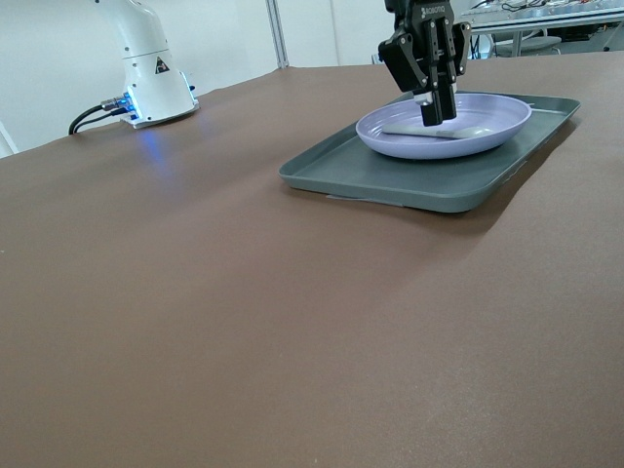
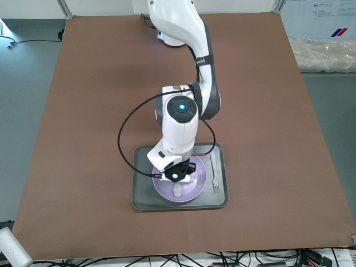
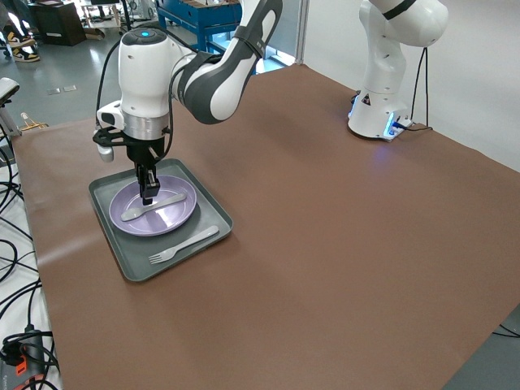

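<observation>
A grey tray (image 3: 122, 252) holds a lavender plate (image 3: 166, 219), with a light utensil (image 3: 134, 213) lying across it; in the top view it appears as a pale bar (image 1: 409, 130). A white fork (image 3: 183, 245) lies on the tray beside the plate, also visible in the left view (image 2: 216, 181). The black gripper (image 1: 440, 97) hangs pointing down over the plate, close above the utensil. Whether its fingers are apart or together is hard to tell; nothing is seen raised in them. The utensil's far end is partly hidden by the gripper in the left view.
The robot's white arm (image 3: 378, 81) stands at the table's far end, with cables at its base. The brown tabletop (image 2: 100, 111) around the tray is clear. Cables run along the near edge.
</observation>
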